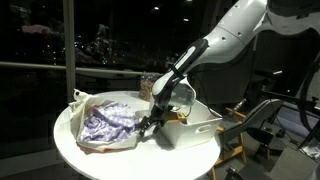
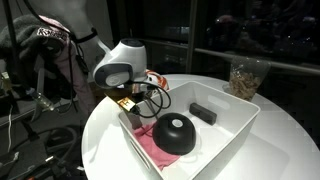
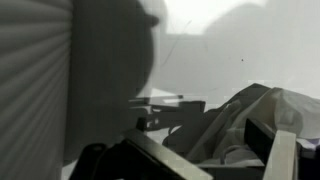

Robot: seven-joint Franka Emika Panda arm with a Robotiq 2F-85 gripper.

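My gripper (image 1: 147,128) hangs low over the white round table, between a white bag and a white box. It is open, its two fingers standing well apart in the wrist view, where the pale finger (image 3: 168,158) is on the left. The bag (image 1: 84,101) holds a crumpled purple-and-white checked cloth (image 1: 108,123). In the wrist view the bag's thin edge (image 3: 285,103) lies below the right finger; whether anything touches it I cannot tell. Inside the box (image 2: 225,147) are a black rounded object (image 2: 175,133), a pink cloth (image 2: 160,152) and a dark block (image 2: 204,114).
A clear container of brown pieces (image 2: 243,77) stands at the back of the table. The box wall rises close beside the gripper. Bare tabletop (image 1: 120,162) shows at the front. A dark chair (image 1: 250,118) stands off to the right.
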